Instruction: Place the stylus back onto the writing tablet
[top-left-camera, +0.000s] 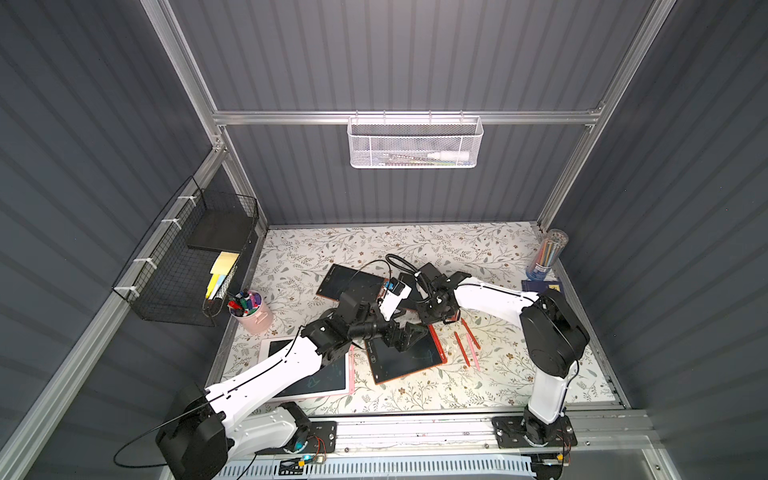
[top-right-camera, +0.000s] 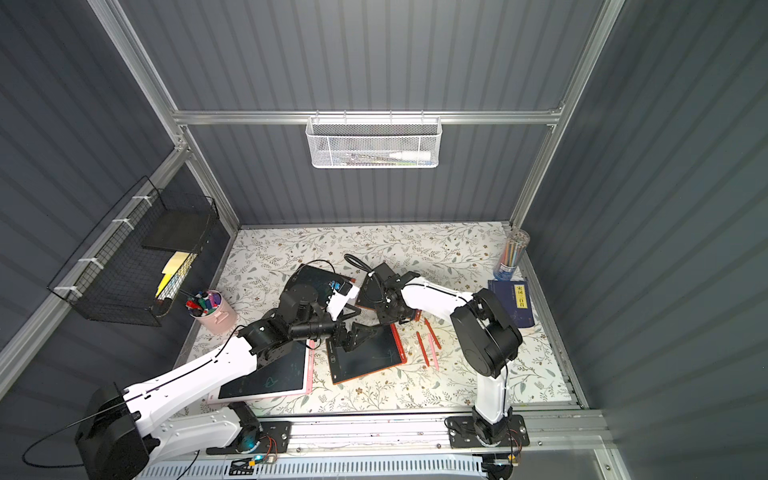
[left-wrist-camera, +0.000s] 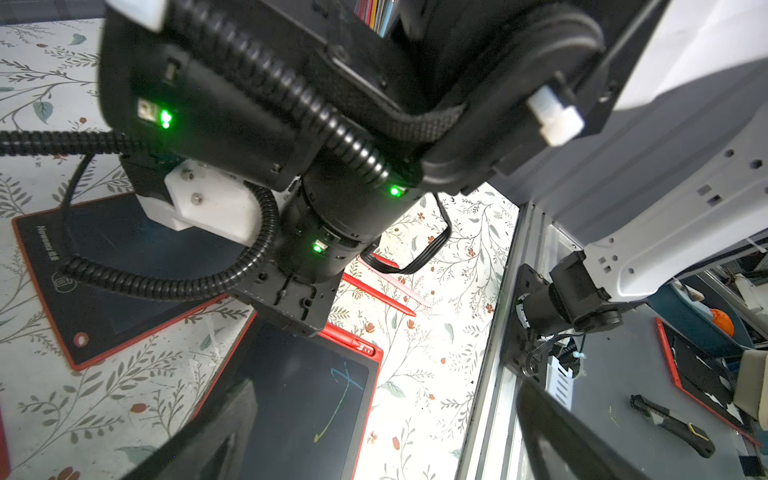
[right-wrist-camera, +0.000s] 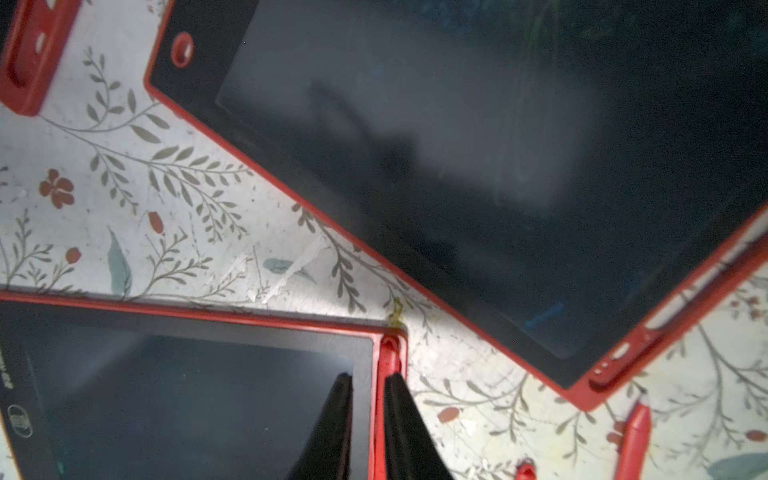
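Note:
Several dark, red-edged writing tablets lie on the table, the front one (top-left-camera: 400, 360) under the arms. In the right wrist view my right gripper is part open over the right edge of the lower tablet (right-wrist-camera: 200, 384), where a red stylus (right-wrist-camera: 390, 360) lies in the slot; whether it touches is unclear. The upper tablet's slot (right-wrist-camera: 672, 312) shows no stylus. Loose red (top-left-camera: 461, 348) and pink styluses lie to the right. My left gripper is open with nothing between its blurred fingers, near the right arm.
A pink pen cup (top-left-camera: 257, 320) stands at the left, a pencil holder (top-left-camera: 544, 256) at the back right just behind a dark blue book. A white tablet lies front left. The two arms are close together at the centre.

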